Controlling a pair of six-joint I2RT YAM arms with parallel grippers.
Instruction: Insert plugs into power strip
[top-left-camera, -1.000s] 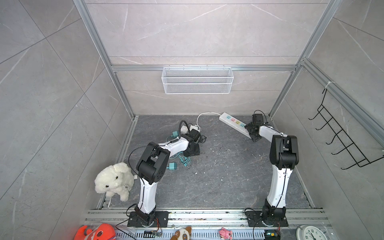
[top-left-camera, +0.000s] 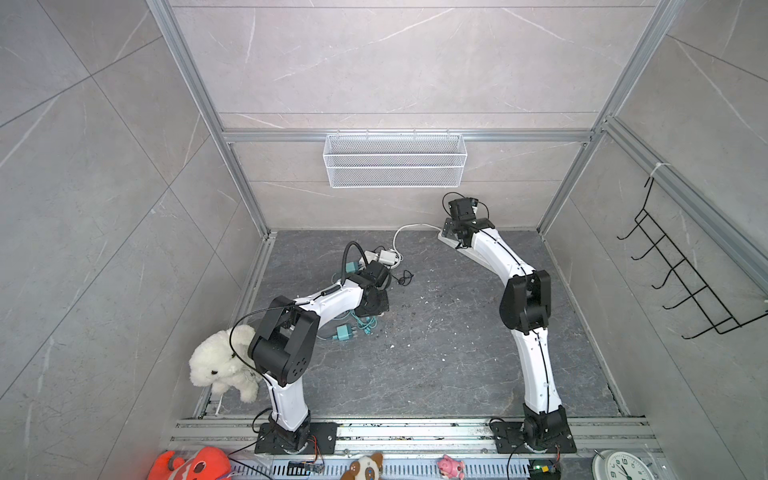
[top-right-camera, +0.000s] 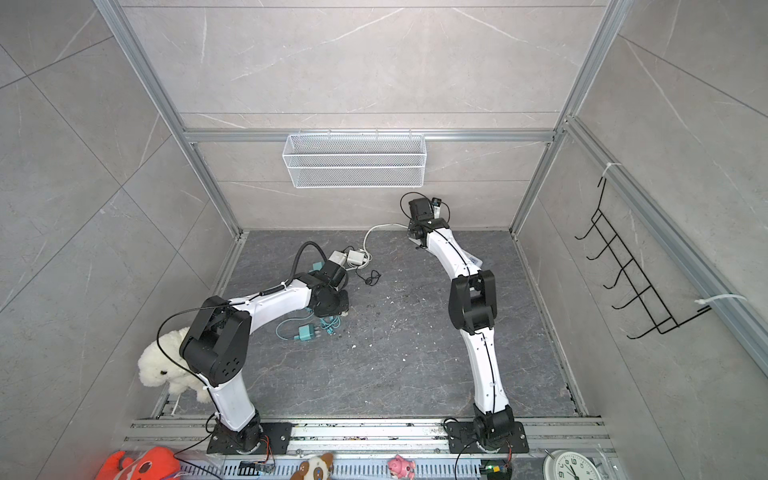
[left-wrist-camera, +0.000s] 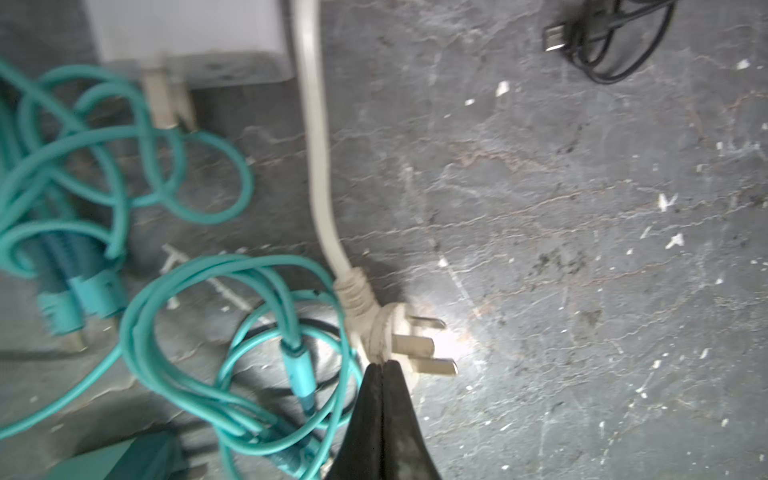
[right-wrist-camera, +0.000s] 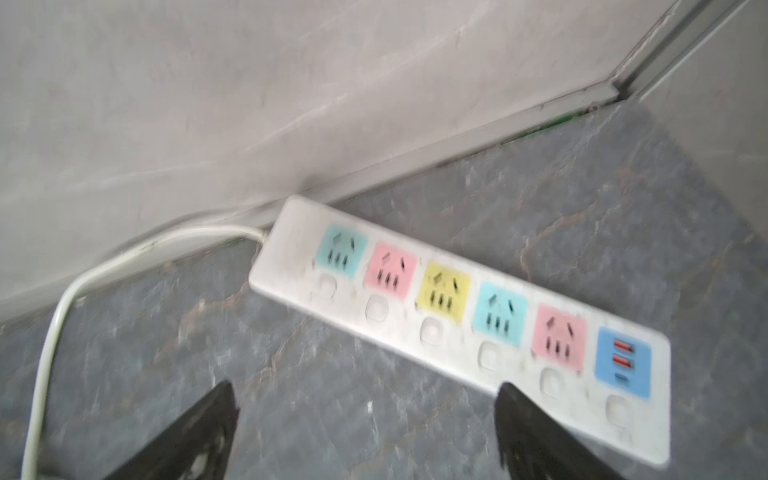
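A white power strip (right-wrist-camera: 459, 329) with colored sockets lies by the back wall at the right. My right gripper hangs above it, open and empty. In the left wrist view, my left gripper is shut with its tips at a white three-pin plug (left-wrist-camera: 365, 320) on a cord; no hold on it is clear. Teal coiled cables (left-wrist-camera: 172, 312), a teal adapter (top-right-camera: 306, 332) and a white power brick (left-wrist-camera: 192, 36) lie around it.
A black cable (left-wrist-camera: 608, 40) lies beside the pile. A white plush toy (top-left-camera: 220, 360) sits at the left edge. The middle and front of the floor are mostly clear. A wire basket (top-left-camera: 394, 160) hangs on the back wall.
My right gripper has risen and moved toward the back and left over the power strip. My left arm has shifted slightly left and toward the front.
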